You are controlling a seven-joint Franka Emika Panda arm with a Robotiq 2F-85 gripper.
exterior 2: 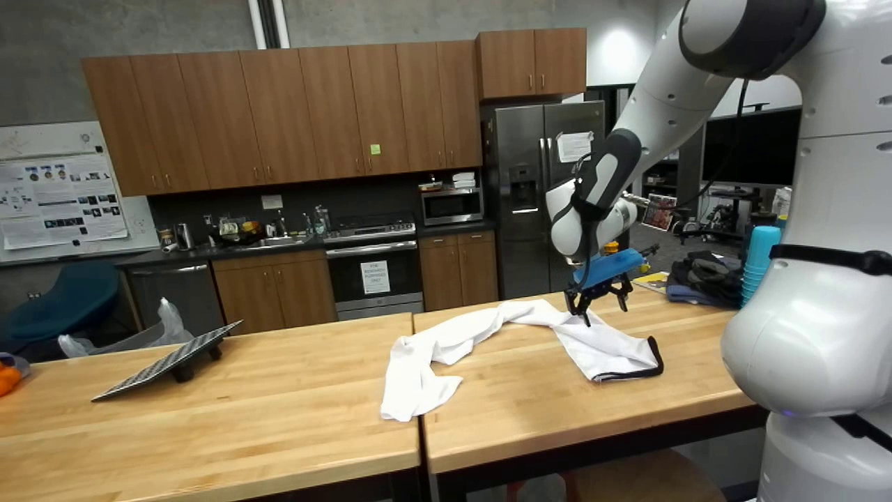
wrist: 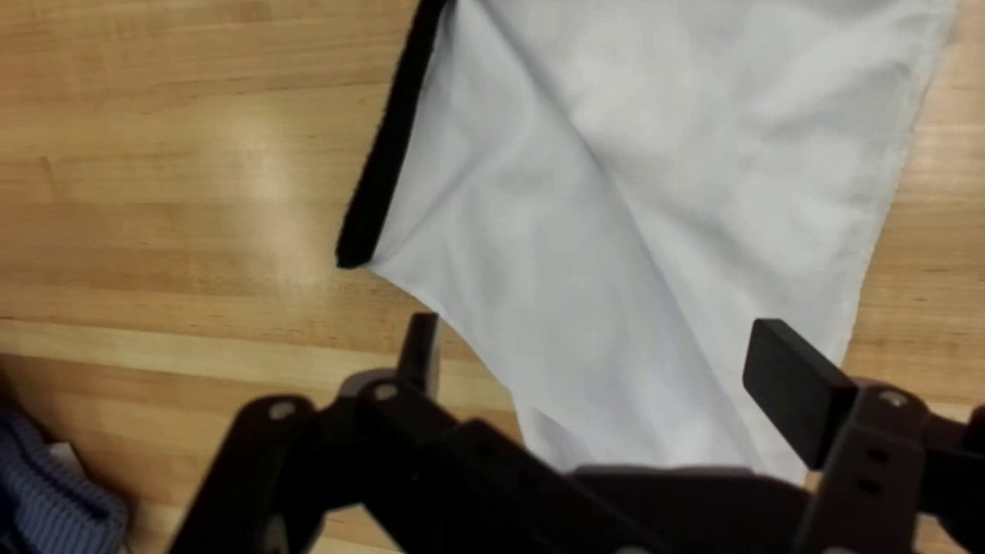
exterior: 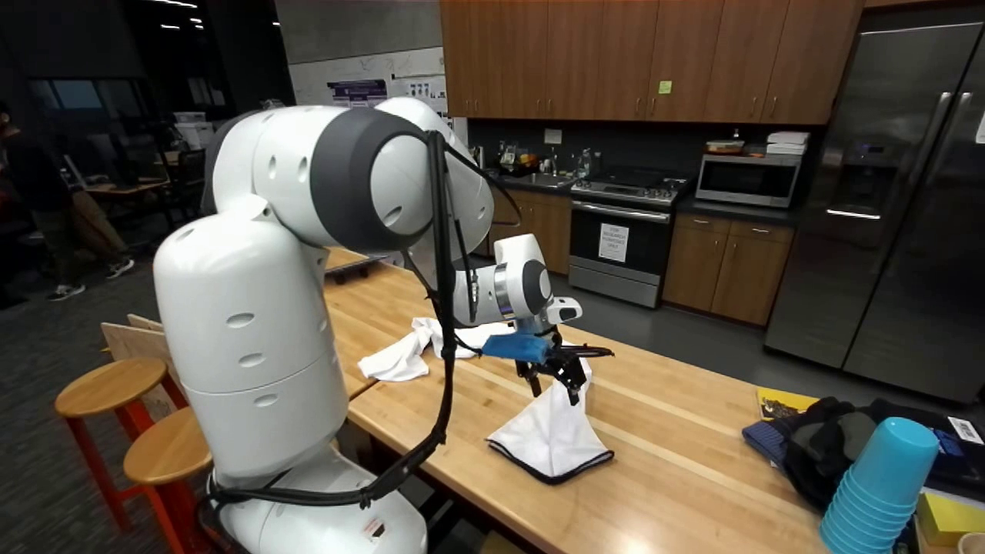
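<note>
A long white cloth (exterior: 555, 437) with a black-edged end lies rumpled on the wooden table, curving back toward the seam between two tables. Exterior view 2 shows its far tail (exterior 2: 415, 386) bunched at that seam. My gripper (exterior: 554, 395) hangs over the cloth's narrowed part, its fingers spread with nothing held. From the wrist, the cloth (wrist: 591, 268) runs down between the two separated fingers; its black hem (wrist: 392, 138) is at upper left. Whether the fingertips touch the fabric cannot be told.
Stacked blue cups (exterior: 879, 489) and a pile of dark clothing (exterior: 822, 443) occupy the table's right end. A tilted dark panel (exterior 2: 171, 361) stands on the other table. Bare wood (exterior: 683, 443) lies right of the cloth.
</note>
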